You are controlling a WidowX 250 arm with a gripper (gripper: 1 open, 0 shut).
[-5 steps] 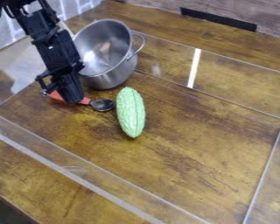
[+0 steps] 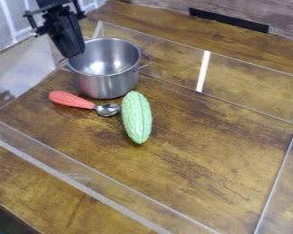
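Observation:
A black gripper (image 2: 66, 37) hangs at the upper left, above the left rim of a steel pot (image 2: 106, 78); its fingertips are too small and blurred to make out clearly, and nothing is seen held in it. A spoon with a red handle (image 2: 70, 100) lies on the wooden table just in front of the pot. A pale green bitter melon (image 2: 136, 117) lies lengthwise to the right of the spoon.
The wooden table (image 2: 216, 155) is clear to the right and in front. Clear plastic edges and a white tape strip (image 2: 204, 70) cross the surface. A dark blue edge shows at the lower left corner.
The gripper has risen up and away from the spoon beside the pot. The pot, which was tilted a second ago, now stands upright. The spoon still lies on the table.

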